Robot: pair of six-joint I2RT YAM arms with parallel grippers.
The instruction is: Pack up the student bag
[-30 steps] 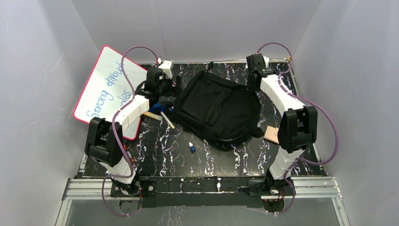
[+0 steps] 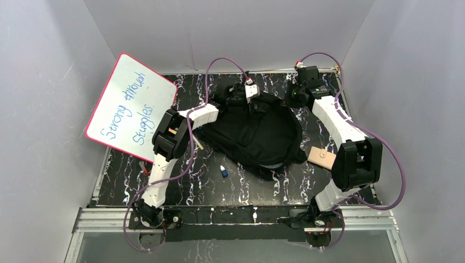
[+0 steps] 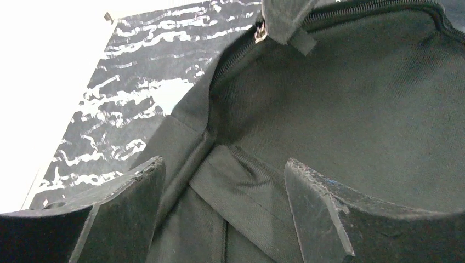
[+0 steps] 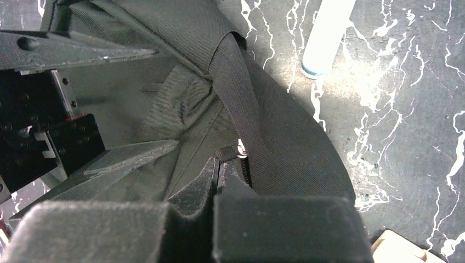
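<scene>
The black bag [image 2: 257, 131] lies on its side on the table, its zipped mouth [image 3: 373, 11] spread and its dark inside showing. Over the bag's upper part hangs my left gripper [image 2: 253, 107], part open; the bag's cloth and some of the marbled table show beyond its fingers [image 3: 129, 203]. At the bag's upper right edge my right gripper is shut on the zipper pull [image 4: 227, 154], close beside the metal slider [image 4: 241, 148]. Part of that pull also pokes out past the right fingertips in the left wrist view.
A whiteboard [image 2: 123, 109] leans at the left, near a pale stick [image 2: 196, 141]. In front of the bag lies a small blue-and-white bottle [image 2: 223, 171]. To its right sits a tan wallet [image 2: 322, 158]. The front table strip is mostly clear.
The left arm has swung right, from beside the bag to above its upper part. My right gripper has shifted slightly right at the bag's edge.
</scene>
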